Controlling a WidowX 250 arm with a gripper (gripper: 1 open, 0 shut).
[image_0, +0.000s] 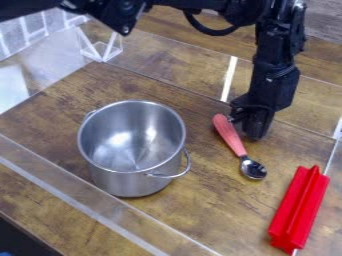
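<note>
A spoon with a pink handle (227, 135) and metal bowl (253, 169) lies on the wooden table, between a steel pot (130, 140) and a red tray-like object (299, 208). My black gripper (249, 120) is low over the table, just behind and right of the handle's upper end. Its fingertips are dark and small; it looks shut, and I see nothing between them. Whether it touches the handle is unclear.
A clear plastic rack (30, 30) stands at the upper left. The table (80, 210) has pale tape strips. The area behind the gripper and the lower middle are clear.
</note>
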